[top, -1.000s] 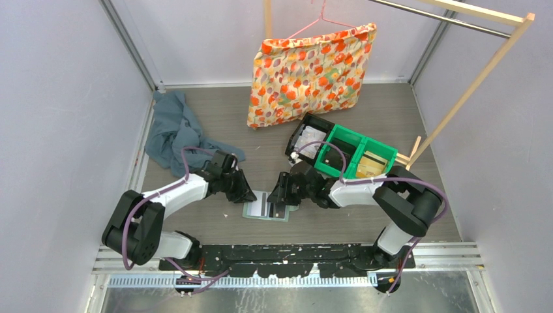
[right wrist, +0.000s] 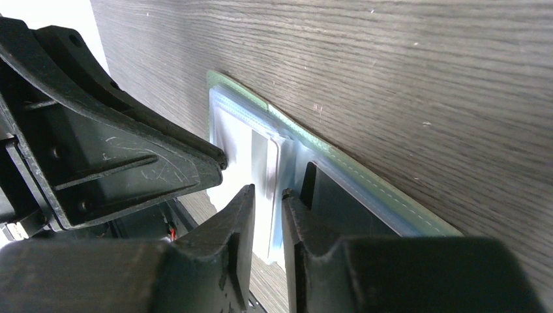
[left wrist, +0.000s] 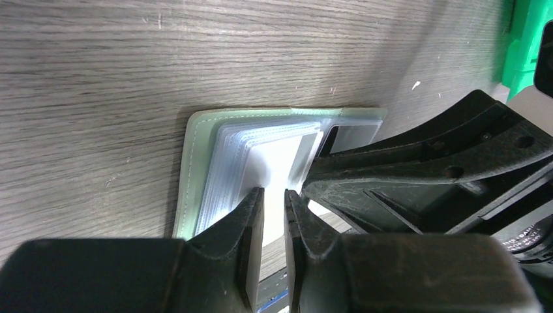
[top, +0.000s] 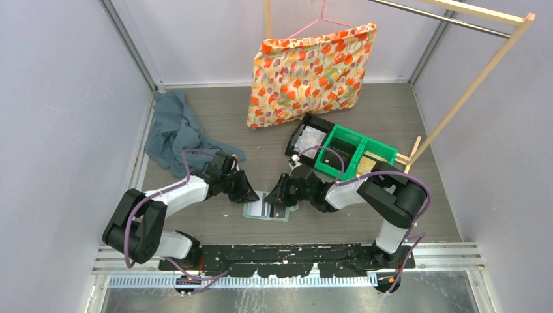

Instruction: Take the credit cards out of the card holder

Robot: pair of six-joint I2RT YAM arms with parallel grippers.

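The pale green card holder (top: 251,212) lies open on the table, with clear sleeves and white inserts (left wrist: 270,169) on its left side and dark pockets (right wrist: 345,208) on its right. My left gripper is low over the white sleeves, its fingertips a small gap apart. My right gripper is at the middle edge of the sleeves, fingertips slightly apart around that edge; whether it grips anything is unclear. The right gripper hides part of the holder in the left wrist view.
A green and black bin (top: 355,140) stands behind my right arm. A blue cloth (top: 176,130) lies at the back left, and a floral fabric (top: 310,72) hangs at the back. Bare table surrounds the holder.
The right arm has shifted slightly, its elbow moving toward the left in the top view. The left arm looks unchanged.
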